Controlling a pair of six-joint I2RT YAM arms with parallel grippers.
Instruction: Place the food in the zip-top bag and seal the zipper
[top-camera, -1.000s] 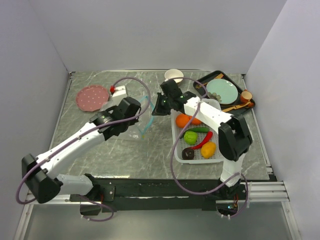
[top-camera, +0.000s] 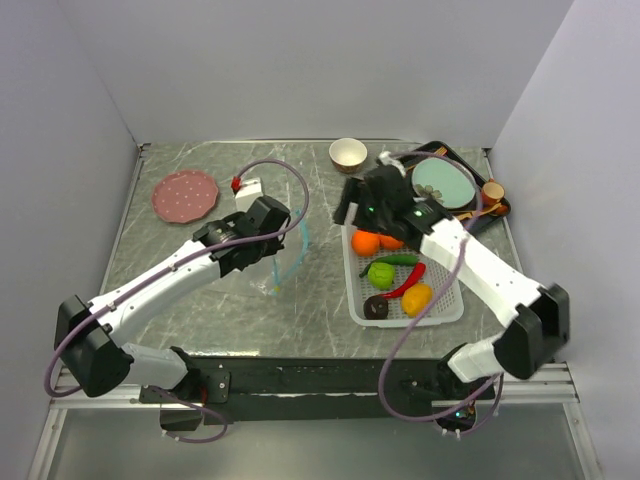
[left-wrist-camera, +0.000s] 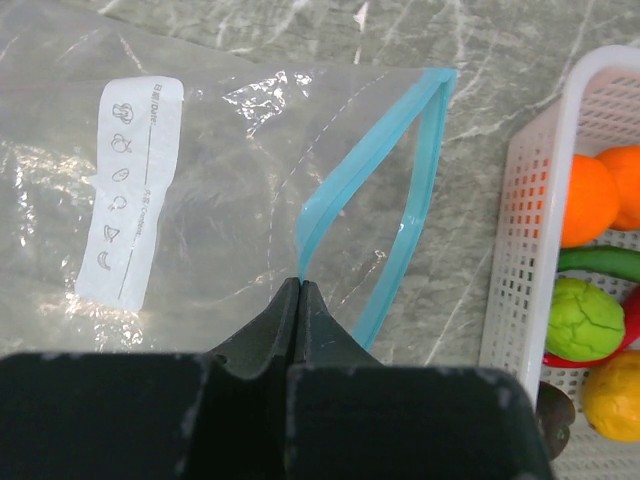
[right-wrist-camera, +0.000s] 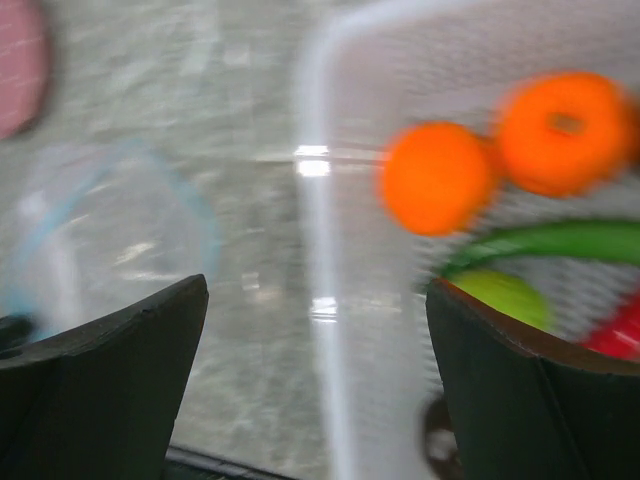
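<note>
The clear zip bag (left-wrist-camera: 220, 170) lies on the table, its blue zipper (left-wrist-camera: 410, 230) forming a partly open loop at the right end. My left gripper is shut at the near zipper strip; whether the thin edge is pinched cannot be made out. My right gripper stands open above the left side of the white basket (left-wrist-camera: 531, 250), holding nothing. In the basket are oranges (top-camera: 365, 242), a cucumber (top-camera: 396, 260), a green round vegetable (top-camera: 380, 276), a red pepper (top-camera: 408, 290), a yellow fruit (top-camera: 416, 299) and a dark item (top-camera: 376, 307).
A pink plate (top-camera: 185, 195) lies at back left, a white bowl (top-camera: 348, 154) at the back centre. A black tray (top-camera: 437, 147) with a plate, cup and utensils sits at back right. The table in front of the bag is clear.
My right gripper has opened, left the bag's zipper and moved right and up over the basket. The left arm has shifted slightly to the right.
</note>
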